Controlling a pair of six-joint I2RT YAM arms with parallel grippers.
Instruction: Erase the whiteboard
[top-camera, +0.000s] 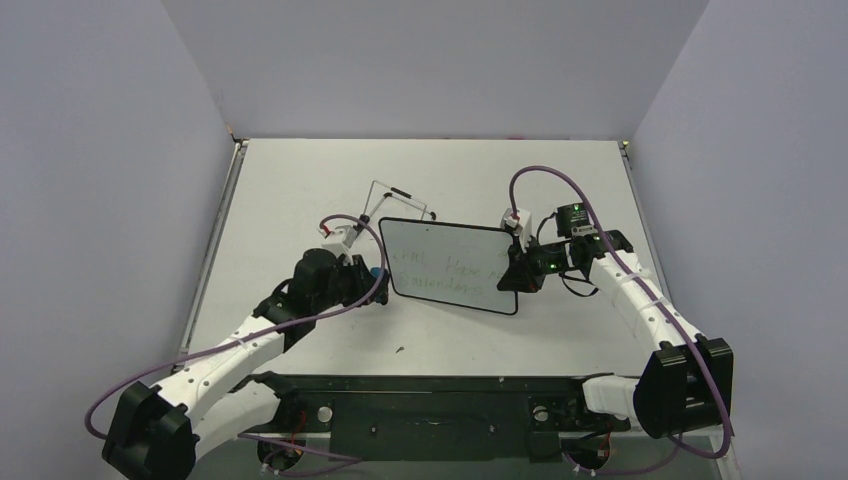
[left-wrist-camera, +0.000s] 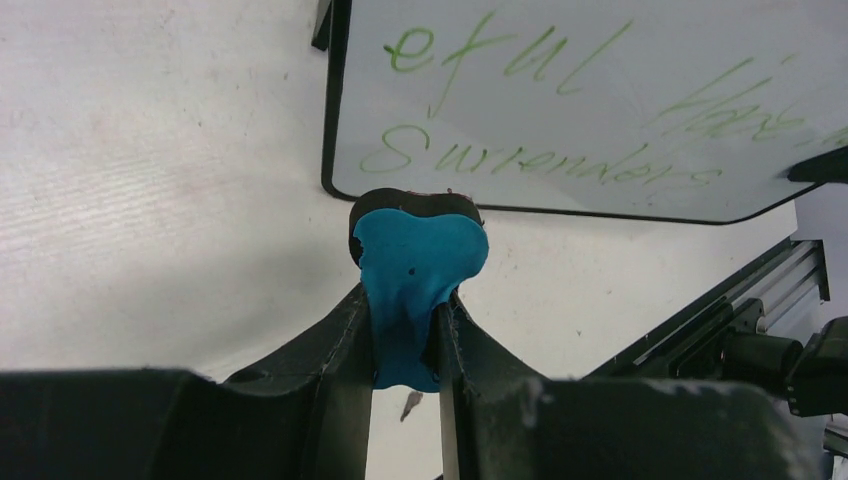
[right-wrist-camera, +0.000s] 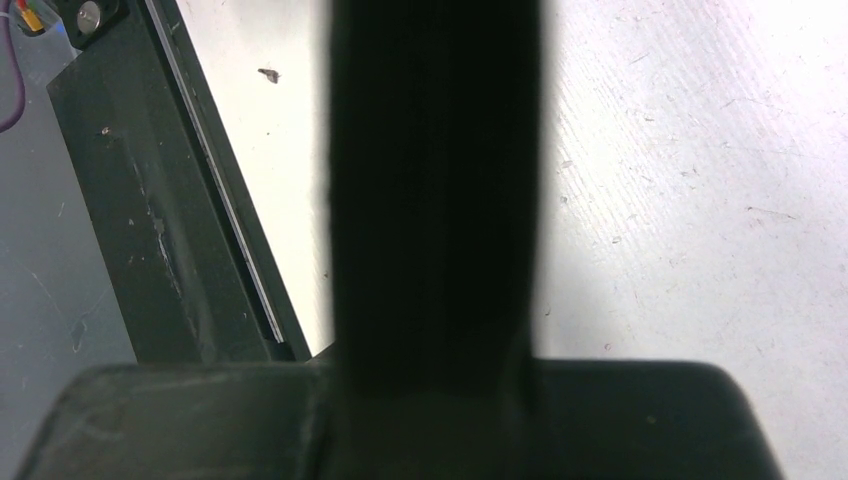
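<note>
The whiteboard (top-camera: 450, 262), black-rimmed with green handwriting, stands tilted above the table. Both lines of writing show in the left wrist view, some strokes faint. My left gripper is shut on a teal-and-black eraser (left-wrist-camera: 415, 250), which sits by the board's lower left edge in that view; whether it touches cannot be told. At the board's right edge is my right gripper (top-camera: 517, 283), shut, one dark fingertip (left-wrist-camera: 822, 168) lying over the board's face. The board's dark pinched edge fills the middle of the right wrist view, hiding the fingertips.
Behind the board's left end, a thin metal frame (top-camera: 400, 193) lies on the white table (top-camera: 300, 180). A small dark speck (top-camera: 400, 349) marks the table's front. Purple cables loop along both arms. Around the board the tabletop is mostly bare.
</note>
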